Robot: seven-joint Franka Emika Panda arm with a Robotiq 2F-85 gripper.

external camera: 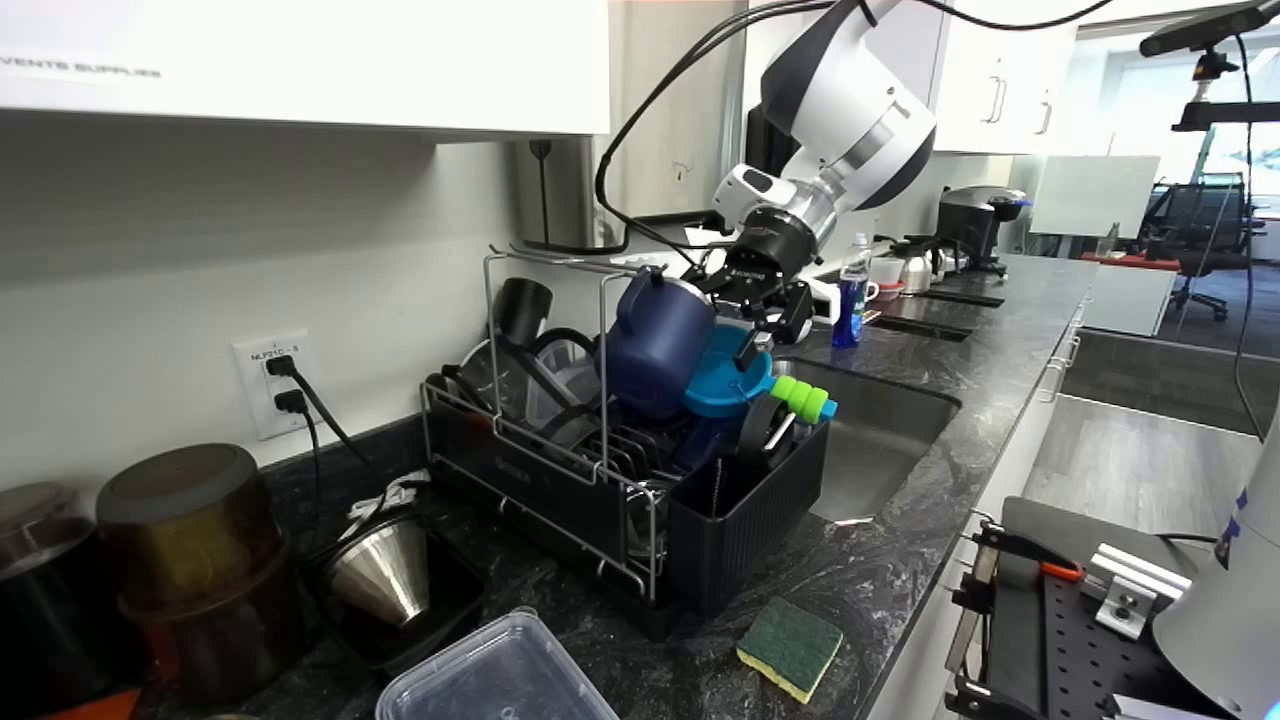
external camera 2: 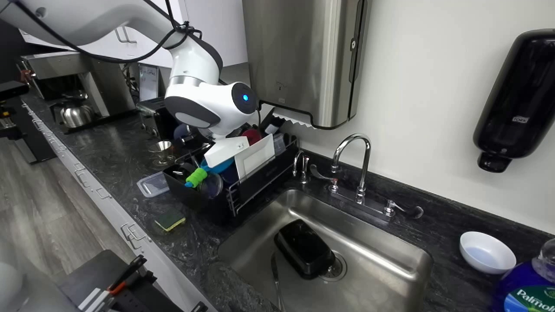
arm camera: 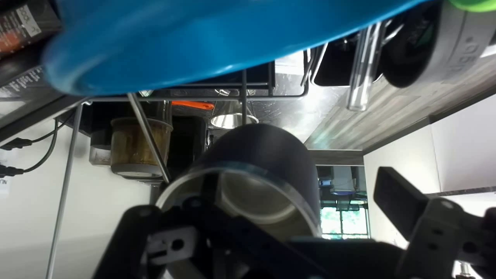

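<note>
A dark blue mug (external camera: 661,342) lies tilted in the dish rack (external camera: 516,468), its open mouth toward the sink side. My open gripper (external camera: 740,314) hangs above and beside that mouth. In the wrist view the mug (arm camera: 283,153) shows between the gripper's (arm camera: 267,200) spread fingers, its pale rim facing the camera. One finger overlaps the mouth's left side; whether it is inside or in front, I cannot tell. The other finger (arm camera: 400,200) stands apart to the right. A bright blue bowl-like dish (external camera: 723,370) rests just below the gripper. In exterior view 2 the arm hides the fingers.
A green bottle-like handle (external camera: 798,397) sticks out over the rack's utensil bin (external camera: 732,540). A white board (external camera 2: 255,158) stands upright in the rack. The sink (external camera 2: 382,260) holds a black container (external camera 2: 304,248). A sponge (external camera: 791,648) lies on the counter.
</note>
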